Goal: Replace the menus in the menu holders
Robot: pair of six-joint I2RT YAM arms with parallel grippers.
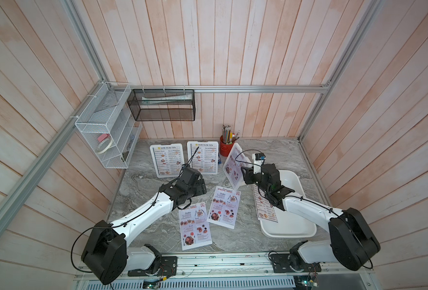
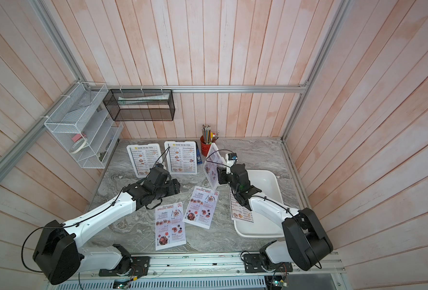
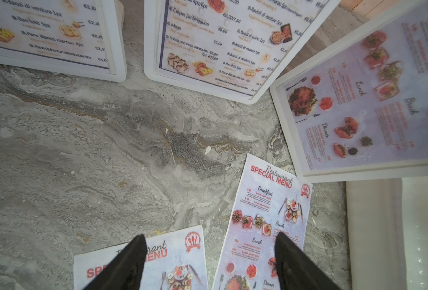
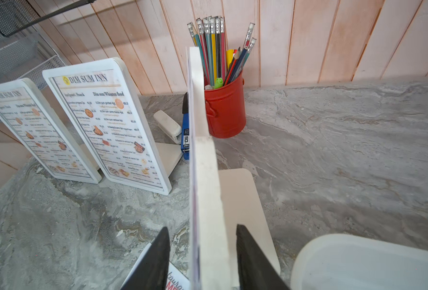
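Two white holders, the left holder (image 1: 167, 160) and the middle holder (image 1: 202, 158), stand with DIM SUM INN menus. A third holder (image 3: 364, 91) stands turned, showing a SPECIAL MENU type sheet with Lunch and Dinner sections. My right gripper is open around that holder's side edge, a gap showing to the left finger; contact on the right is unclear. Two SPECIAL MENU sheets, one nearer (image 1: 195, 227) and one further right (image 1: 224, 207), lie flat on the table. Above them hovers my open left gripper, its fingers wide apart with nothing between.
On the right, a DIM SUM-style sheet (image 1: 264, 208) lies across the rim of the white tray (image 1: 291, 227). A red pencil pot (image 4: 227, 111), a blue cutter (image 4: 185, 130) and a white eraser (image 4: 167, 123) sit behind the holders. Wire shelves (image 1: 110, 128) fill the back left corner.
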